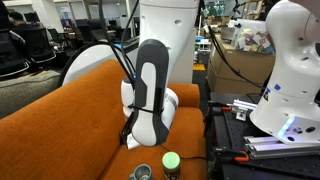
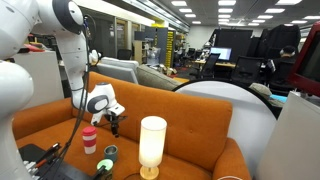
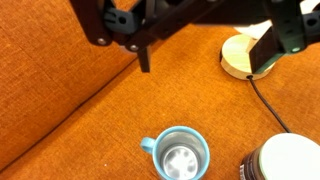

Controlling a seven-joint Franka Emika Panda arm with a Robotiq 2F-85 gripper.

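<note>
My gripper is open, its dark fingers wide apart at the top of the wrist view with only orange seat between them. A blue-grey mug [image 3: 181, 156] stands empty below them, its handle to the left. Beside it is a round, pale-topped container [image 3: 288, 158], cut off by the frame edge. The lamp's round wooden base [image 3: 240, 57] shows near the right finger. In exterior view 2 the white lamp [image 2: 152, 140] stands upright to the right of the mug [image 2: 110, 153]. The gripper [image 2: 115, 127] hangs above the seat, apart from both.
A red and white cylinder [image 2: 89, 138] and a small green-topped item [image 2: 105, 166] stand near the mug. The orange sofa back [image 2: 190, 105] rises behind. A dark cable [image 3: 268, 103] runs from the lamp base. Bare seat lies left of the mug in the wrist view.
</note>
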